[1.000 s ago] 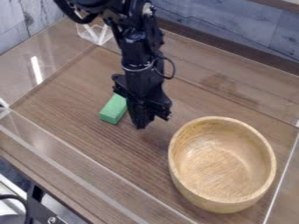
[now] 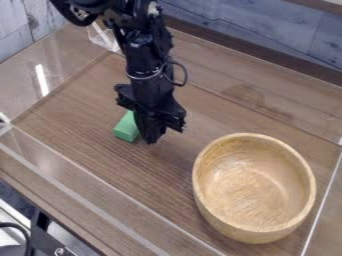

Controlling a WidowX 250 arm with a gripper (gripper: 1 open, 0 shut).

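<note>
A black robot arm reaches down from the top left to its gripper point(image 2: 150, 128), which is low over the wooden table, beside a green block point(image 2: 127, 127) lying just left of it and partly behind it. The gripper looks shut; the dark fingers hide whether they touch the block.
A large pale wooden bowl point(image 2: 254, 185) sits at the lower right of the table. A clear plastic object point(image 2: 102, 32) is at the back left. Free tabletop lies to the left and behind, with blue-grey board walls beyond.
The gripper has shifted slightly left, toward the green block, covering a little more of it. The bowl has not moved.
</note>
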